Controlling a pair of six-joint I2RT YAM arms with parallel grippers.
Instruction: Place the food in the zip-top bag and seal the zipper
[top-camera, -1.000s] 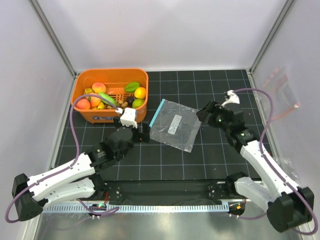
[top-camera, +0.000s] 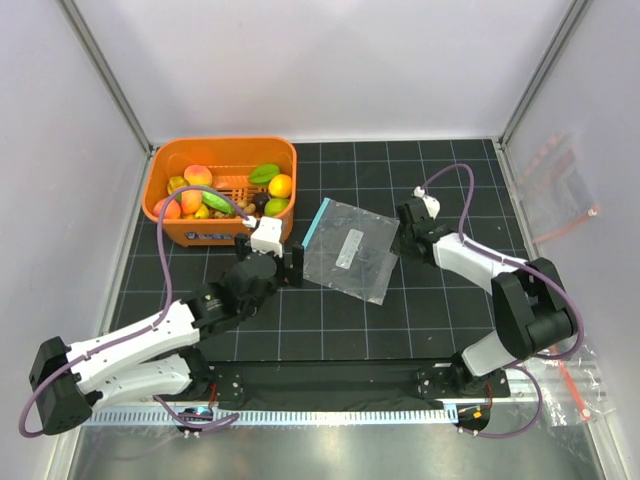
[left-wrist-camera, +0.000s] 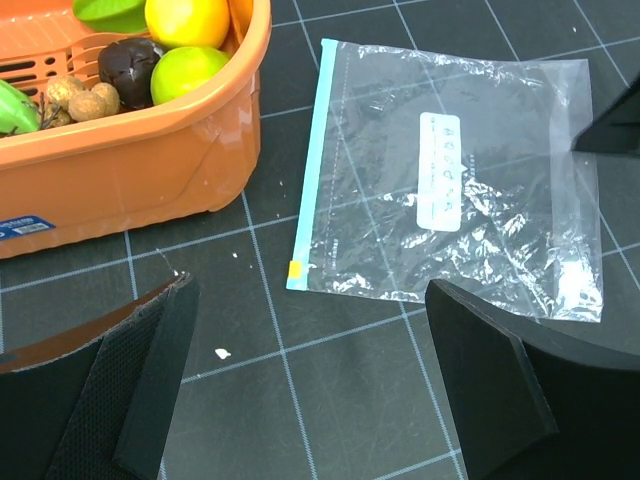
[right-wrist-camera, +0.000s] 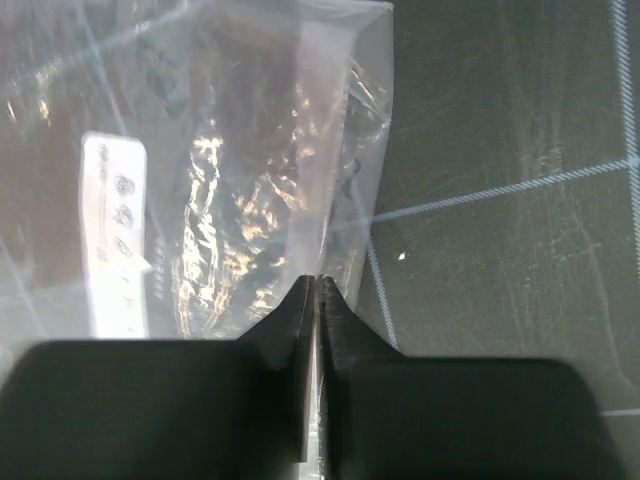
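A clear zip bag (top-camera: 335, 265) with a blue zipper strip (left-wrist-camera: 313, 165) and white label (left-wrist-camera: 440, 172) lies flat on the dark grid mat. An orange basket (top-camera: 220, 232) holds fruit and vegetables at the back left. My left gripper (top-camera: 269, 262) is open beside the basket, its fingers empty in the left wrist view. My right gripper is at the bag's right edge, fingertips close together on or just over the folded plastic; whether they grip it is unclear.
The mat (top-camera: 390, 335) is clear in front of the bag and behind it. White walls enclose the sides and back.
My right gripper has swung inward and down onto the bag's right edge, its fingers coming closer together. My left gripper has shifted slightly right.
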